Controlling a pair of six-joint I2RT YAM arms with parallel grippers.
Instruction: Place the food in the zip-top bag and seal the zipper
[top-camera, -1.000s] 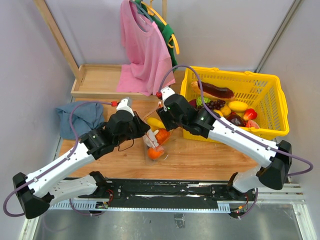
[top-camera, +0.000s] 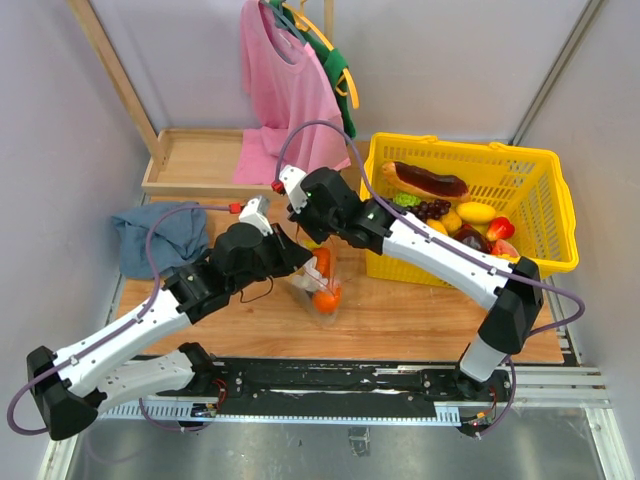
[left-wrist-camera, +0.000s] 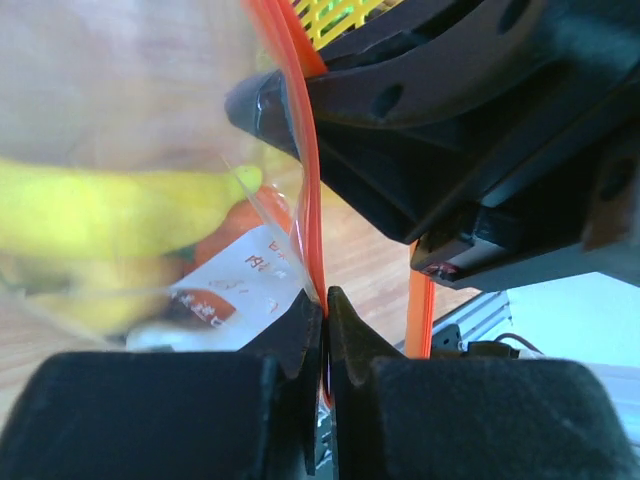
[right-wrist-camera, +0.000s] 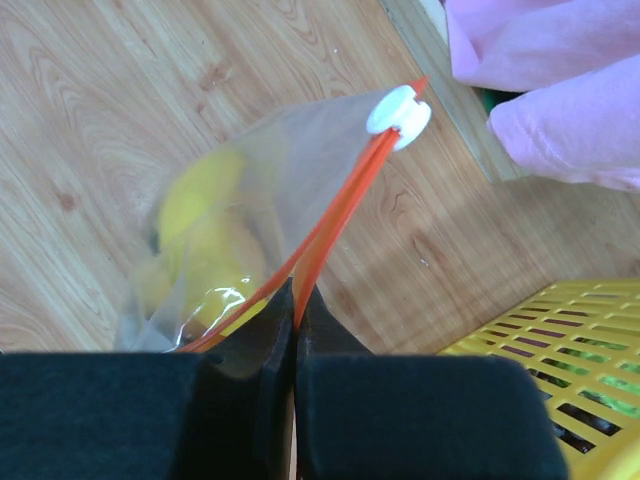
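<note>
A clear zip bag holding orange and yellow food (top-camera: 326, 298) stands between my arms in the top view. In the left wrist view a yellow banana-like item (left-wrist-camera: 130, 205) and a white-labelled packet (left-wrist-camera: 240, 280) show inside it; my left gripper is shut on the red-edged rim. In the right wrist view my right gripper is shut on the orange zipper (right-wrist-camera: 350, 195), whose white slider (right-wrist-camera: 398, 118) sits at the far end.
The yellow basket (top-camera: 540, 230) of food stands right of the bag. A blue cloth (top-camera: 160, 240) lies left, a wooden rack with a pink shirt (top-camera: 285, 90) behind.
My right arm has moved leftward and toward the back over the bag. My left arm has shifted slightly, and the bag's contents are more covered in the top view.
</note>
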